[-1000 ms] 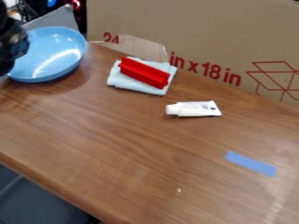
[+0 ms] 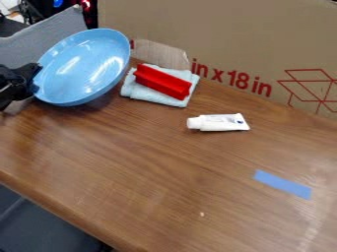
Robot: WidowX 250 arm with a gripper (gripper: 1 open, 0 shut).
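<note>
A light blue plate [image 2: 82, 65] is tilted at the upper left of the table. The black gripper [image 2: 19, 81] is at its lower left rim, at the picture's left edge; whether its fingers close on the rim cannot be made out. A red object [image 2: 162, 82] lies on a folded pale cloth [image 2: 138, 92], right of the plate. A white tube [image 2: 218, 122] lies farther right on the wooden table [image 2: 158, 187].
A cardboard box [image 2: 250, 44] stands along the back. A blue tape strip [image 2: 282, 184] is on the right of the table. A grey surface [image 2: 20, 44] is at the upper left. The middle and front of the table are clear.
The plate has gone from lying flatter to tilted, and over the last moment has moved slightly right and down. The gripper has moved down from higher up at the left edge.
</note>
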